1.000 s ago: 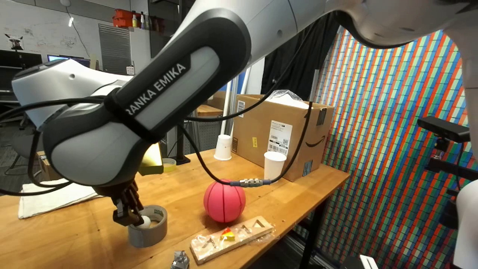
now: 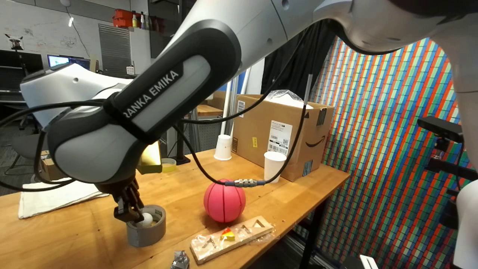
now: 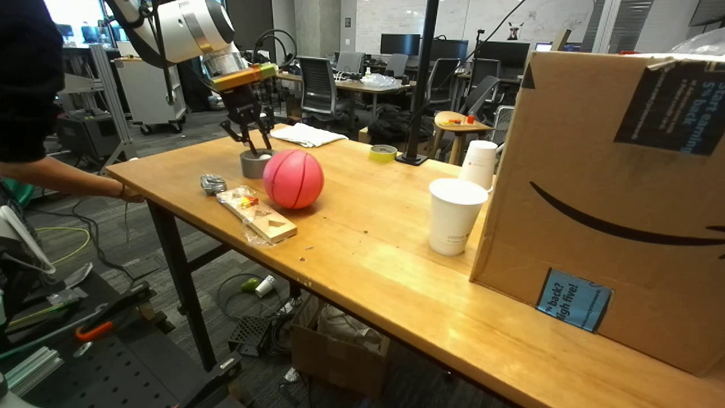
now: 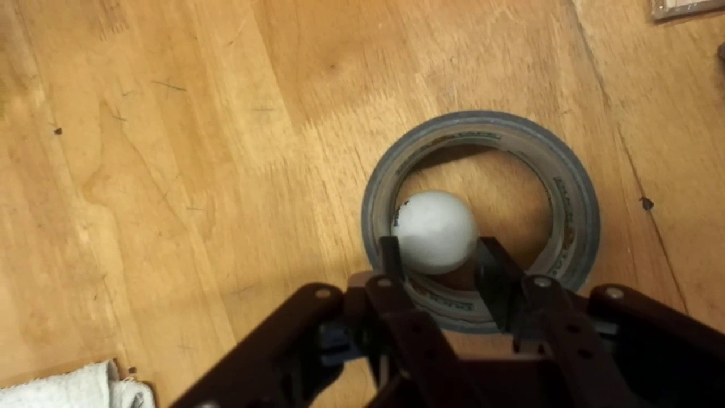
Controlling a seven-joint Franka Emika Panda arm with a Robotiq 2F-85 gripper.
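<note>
A small white ball [image 4: 436, 232] sits inside the ring of a grey tape roll [image 4: 585, 224], near one side of its inner wall. My gripper reaches into the ring and is shut on the ball, one dark finger on either side of it. Exterior view 1 shows the gripper [image 2: 135, 216] pointing down at the tape roll [image 2: 146, 235], with part of the ball [image 2: 145, 219] visible at the fingertips. In exterior view 2 the tape roll [image 3: 251, 166] stands flat on the table behind a pink ball. Whether the white ball touches the table cannot be seen.
Close to the roll are the pink ball [image 2: 224, 201], a wooden shape board [image 2: 230, 240] in plastic and a crumpled silver piece [image 2: 180, 260]. A white cloth [image 2: 58, 197] lies behind the gripper. Paper cups [image 3: 453, 221] and a large carton [image 3: 612, 177] occupy the far end.
The arm has shifted slightly, and the tape roll sits a touch further left in exterior view 1. The white ball shows slightly higher at the fingertips.
</note>
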